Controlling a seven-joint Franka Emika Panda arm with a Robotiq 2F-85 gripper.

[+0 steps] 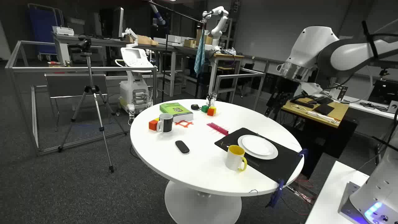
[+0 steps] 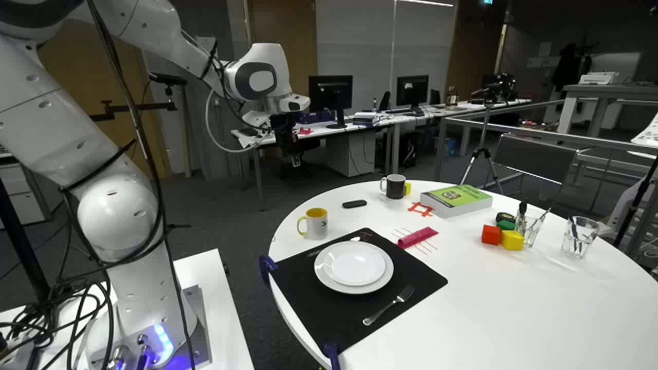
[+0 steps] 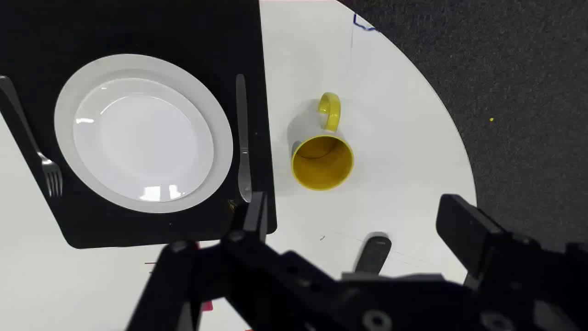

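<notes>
Black and wide apart, the fingers of my gripper frame the lower part of the wrist view; it is open with nothing between them. Beyond the fingertips, down on the table, stands an upright white mug with yellow inside and a yellow handle. The mug is beside the black placemat. Two stacked white plates lie on that mat, with a fork on one side and a knife on the other. In exterior view 2 the gripper hangs in the air, well above the table.
A dark remote-like object lies on the white round table. Farther off are a black-and-white mug, a green book, a pink roll, coloured blocks and glasses. Blue clamps grip the table's edge.
</notes>
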